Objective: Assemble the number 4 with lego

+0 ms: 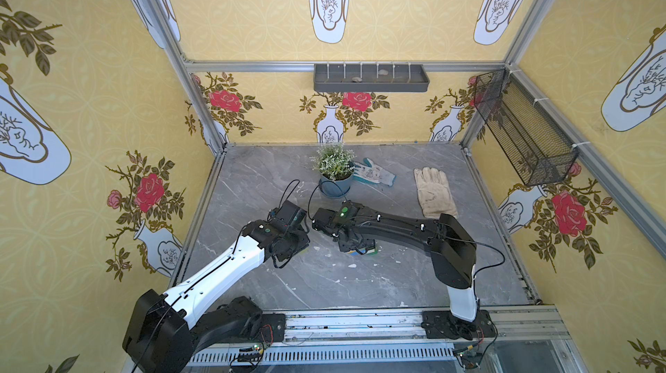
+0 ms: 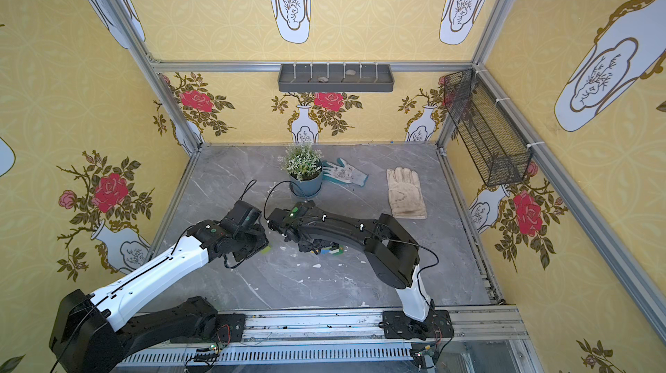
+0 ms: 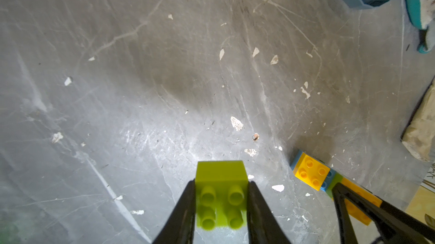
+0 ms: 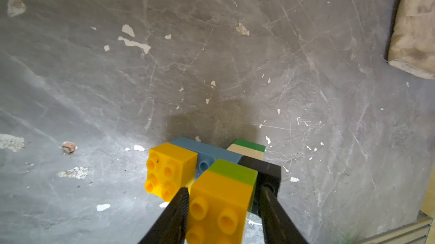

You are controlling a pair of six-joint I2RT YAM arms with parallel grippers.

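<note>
In the left wrist view my left gripper is shut on a lime green brick [image 3: 221,171], held over bare table, left of the assembly. In the right wrist view the lego assembly lies on the table: a yellow brick [image 4: 179,167] on a blue piece [image 4: 208,149], a black brick [image 4: 265,169], tan and dark green pieces [image 4: 245,142] and a raised orange-yellow brick [image 4: 217,198] over lime green. My right gripper is part open around that raised brick; whether its fingers touch it I cannot tell.
A potted plant [image 1: 335,183] stands at the back middle beside a teal glove [image 1: 374,173]. A beige glove [image 1: 433,192] lies at the right. A wire basket [image 1: 523,130] hangs on the right wall. The table's left side is clear.
</note>
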